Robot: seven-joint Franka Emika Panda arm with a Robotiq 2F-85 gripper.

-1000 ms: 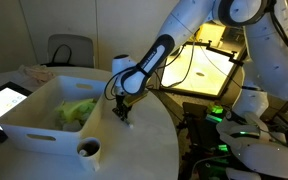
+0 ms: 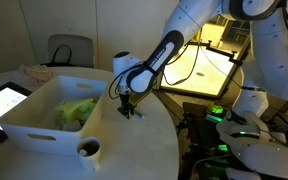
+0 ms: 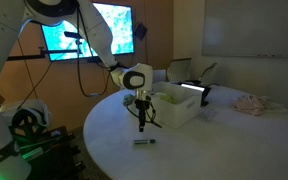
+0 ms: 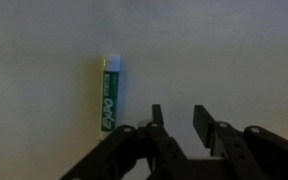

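Note:
A white marker with a dark green EXPO label (image 4: 109,98) lies on the white table, left of my gripper in the wrist view. A clear gap shows between the fingers, with nothing in it but bare table behind. In exterior view 2 the marker (image 3: 144,142) rests just in front of the gripper (image 3: 142,126), whose tips point down and seem to be above the table. In exterior view 1 the gripper (image 2: 126,111) is beside the box; whether its tips touch the table is hard to tell.
A large white box (image 2: 44,133) with green things (image 2: 76,110) inside stands close to the arm. A white cup (image 2: 89,152) is at the table's near side. Pinkish cloth (image 3: 249,104) lies farther off in exterior view 2. Bare table surrounds the marker.
My arm and gripper have shifted a little to the right in exterior view 1, away from the box. Box and cup are unmoved.

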